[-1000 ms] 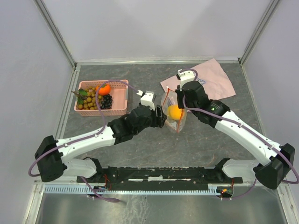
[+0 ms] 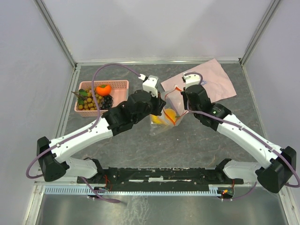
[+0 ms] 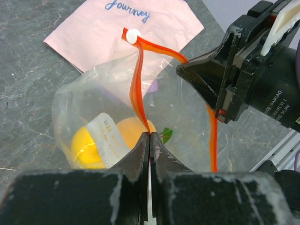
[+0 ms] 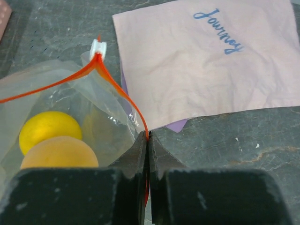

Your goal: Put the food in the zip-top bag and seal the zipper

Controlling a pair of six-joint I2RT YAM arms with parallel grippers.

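Note:
The clear zip top bag (image 3: 70, 108) has an orange zipper edge and a white slider (image 3: 133, 36) at its far corner. Its mouth gapes between my two grippers. Inside lie a yellow food piece and a paler orange one; a white label and a green leaf also show in the left wrist view. My left gripper is shut on the orange edge at one side of the mouth. On the opposite edge, the fingers of my right gripper are together with the orange strip between them.
At the back left stands a pink basket (image 2: 121, 93) with an orange fruit (image 2: 103, 90), grapes and other small fruit. A pale pink cloth (image 2: 215, 82) lies flat behind the bag to the right. Bare grey table surrounds the bag in front.
A second ago my left gripper was beside the bag with its fingers apart; now it grips the edge and is higher up. The mouth is wider. My right gripper has shifted slightly right.

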